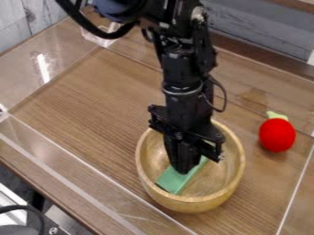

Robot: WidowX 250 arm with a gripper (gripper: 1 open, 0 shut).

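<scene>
My black gripper [185, 144] reaches down into a tan bowl [215, 200] near the front of the table. Inside the bowl lies a green block [175, 182], its upper end under my fingertips. The gripper looks shut on that end of the block, though the fingertips partly hide the contact.
A red object with a green top, like a tomato [277, 136], lies right of the bowl. The wooden table [73, 110] is mostly clear on the left. A clear item [105, 29] stands at the back left. A dark cable [25, 220] is at the bottom left.
</scene>
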